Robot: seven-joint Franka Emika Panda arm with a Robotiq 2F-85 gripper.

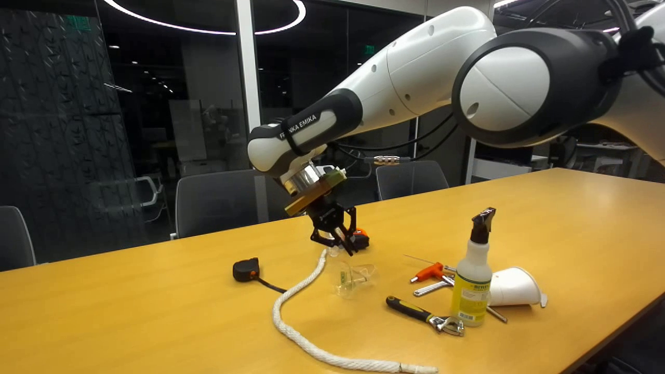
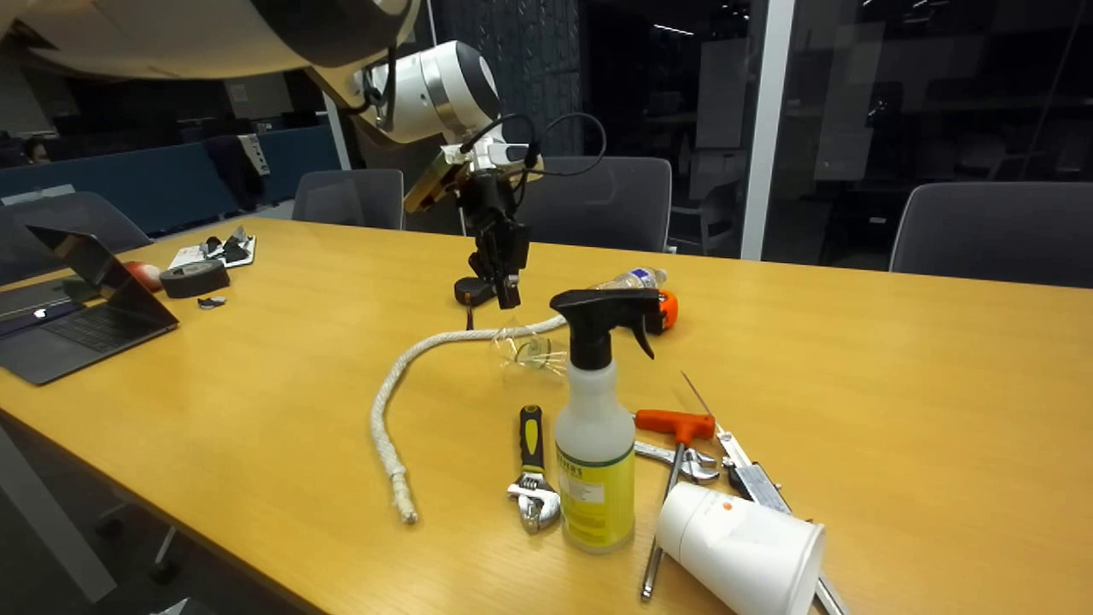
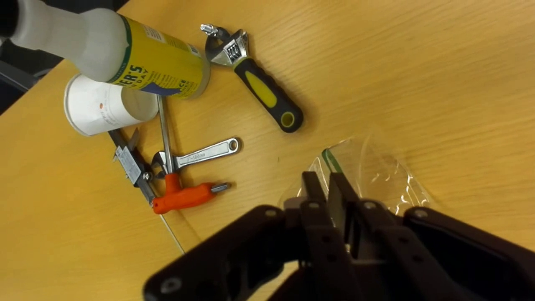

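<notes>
My gripper hangs above the table with its two fingers close together, a narrow gap between them. A crumpled piece of clear plastic with a green stripe (image 3: 386, 175) spreads around and beyond the fingertips in the wrist view. In exterior view 1 the clear plastic (image 1: 354, 278) shows just below the gripper (image 1: 347, 250); exterior view 2 likewise has the plastic (image 2: 530, 352) below the gripper (image 2: 509, 295). Whether any of its film lies between the fingers is too hard to make out.
White rope (image 2: 389, 384) curves beside the plastic. Spray bottle (image 1: 472, 283), white cup (image 1: 514, 286), adjustable wrench (image 3: 263, 90), red-handled tool (image 3: 185, 197) and calipers (image 3: 133, 165) cluster on one side. A black tape measure (image 1: 245, 270) sits on the other. Front-left table is clear.
</notes>
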